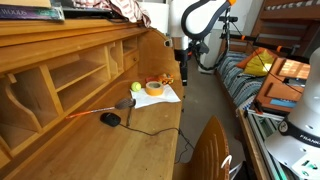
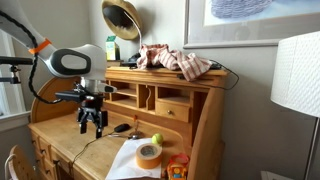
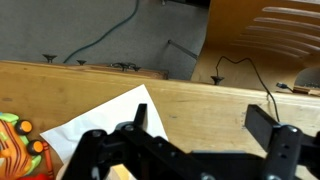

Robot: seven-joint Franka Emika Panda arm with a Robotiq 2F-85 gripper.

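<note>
My gripper [image 2: 91,128] hangs open above the desk near its front edge, nothing between its fingers. In the wrist view the gripper is over bare wood just beside a white sheet of paper [image 3: 92,125]. An orange tape roll [image 1: 155,88] rests on that paper at the far end of the desk; the wrist view shows only a sliver of it, the rest hidden behind the gripper. A green ball [image 1: 136,87] lies near the tape. A colourful orange toy [image 2: 178,166] sits past the paper, and also shows as striped toy [image 3: 14,150] at the wrist view's left edge.
A black mouse [image 1: 110,119] with its cable and a red-handled utensil [image 1: 124,103] lie along the desk's cubbyholes [image 1: 75,72]. A wooden chair [image 1: 211,153] stands before the desk. Much of the near desktop [image 1: 75,150] is free.
</note>
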